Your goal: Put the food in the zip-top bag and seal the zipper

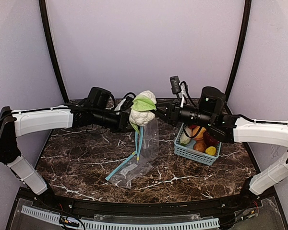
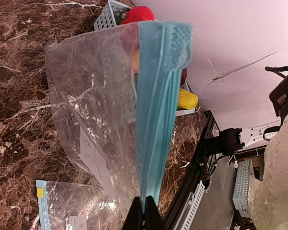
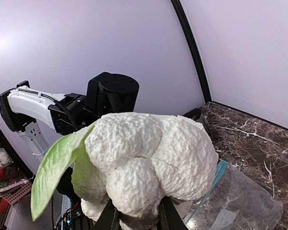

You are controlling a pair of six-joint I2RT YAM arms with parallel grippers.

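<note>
My right gripper (image 1: 157, 112) is shut on a white cauliflower (image 3: 144, 153) with a green leaf, which fills the middle of the right wrist view. In the left wrist view a clear zip bag (image 2: 93, 91) hangs with its blue zipper band (image 2: 156, 110) running down to my left gripper, shut on the band's near end. From above, the cauliflower is over the blue edge of the held bag (image 1: 151, 139), close beside the left gripper. It does not appear to be inside the bag. Its lower side and the bag's mouth are partly hidden.
A second clear bag (image 1: 129, 173) with a blue zipper lies flat on the dark marbled table (image 1: 81, 163). A light blue basket (image 1: 194, 155) of several toy foods stands to the right, partly beneath the right arm. The table's left side is free.
</note>
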